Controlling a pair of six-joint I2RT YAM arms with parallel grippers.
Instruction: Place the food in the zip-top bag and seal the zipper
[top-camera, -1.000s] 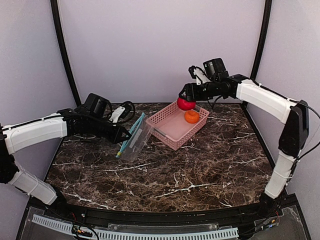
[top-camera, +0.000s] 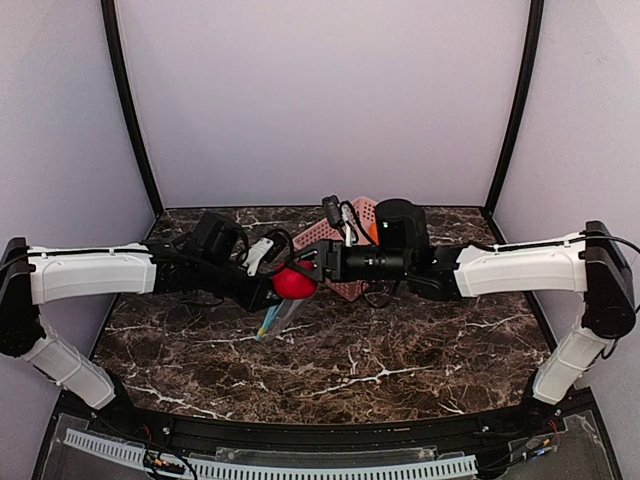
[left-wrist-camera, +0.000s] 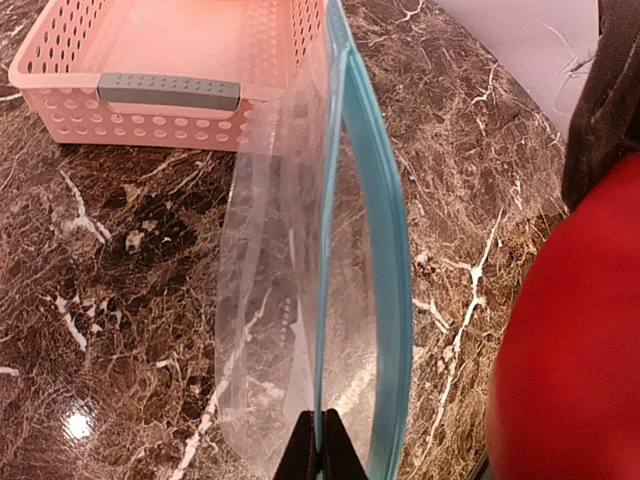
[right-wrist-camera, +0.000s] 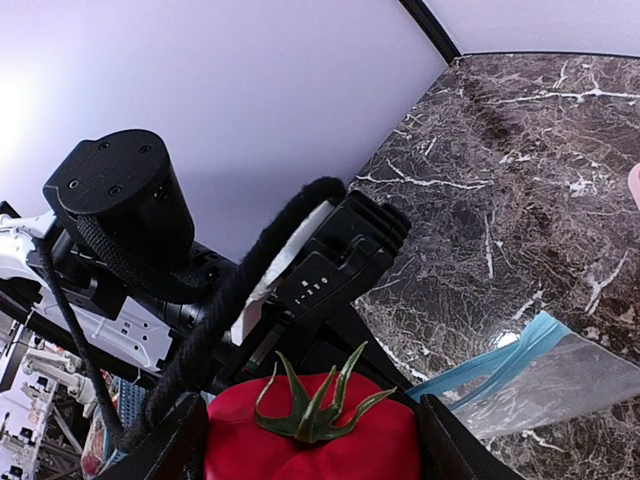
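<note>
My right gripper is shut on a red tomato (right-wrist-camera: 310, 440) with a green stem. In the top view the tomato (top-camera: 293, 283) hangs beside the bag's blue zip edge, close to my left gripper (top-camera: 272, 294). Clear plastic makes up the zip top bag (left-wrist-camera: 275, 270), which has a blue zip strip (left-wrist-camera: 385, 260). My left gripper is shut on one side of that zip edge, and the bag's mouth stands partly parted. At the right of the left wrist view the tomato (left-wrist-camera: 580, 340) looms large, outside the mouth.
A pink basket (top-camera: 348, 290) stands behind the grippers, partly hidden by the right arm; something orange (top-camera: 373, 232) shows in it. The front of the dark marbled table (top-camera: 350, 370) is clear.
From the basket, my right gripper has carried the tomato left and forward to the bag's zip edge. My left gripper has shifted somewhat right with the bag.
</note>
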